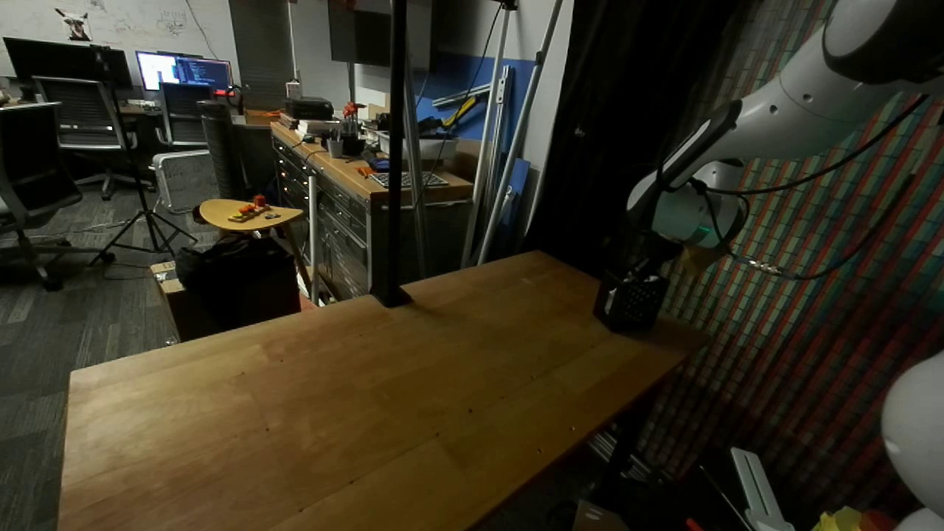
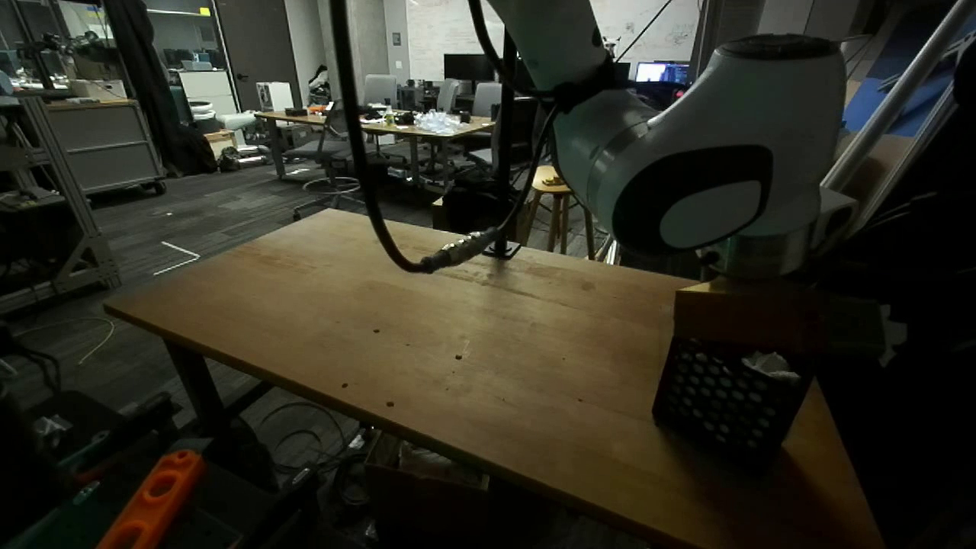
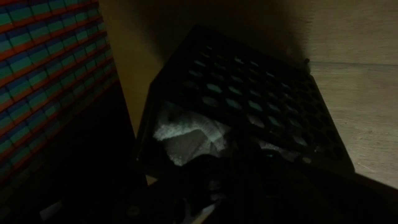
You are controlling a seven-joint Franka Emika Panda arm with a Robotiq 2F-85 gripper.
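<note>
A black basket with holes in its walls (image 1: 630, 304) stands at the table's far right end; in the second exterior view the basket (image 2: 727, 402) is near the right edge. Pale grey-white cloth (image 3: 190, 134) lies inside it, folded and bunched, and a bit of the cloth (image 2: 771, 366) shows above the rim. My gripper points down into the basket, dark against the cloth. It is shut; too little light falls there to tell whether any cloth is between its fingers.
The rest of the wooden table (image 1: 354, 389) is bare. A black post (image 1: 394, 177) rises at its back edge. A striped, multicoloured curtain (image 1: 849, 292) hangs beside the basket end. A cable (image 2: 366, 183) loops from my arm above the tabletop.
</note>
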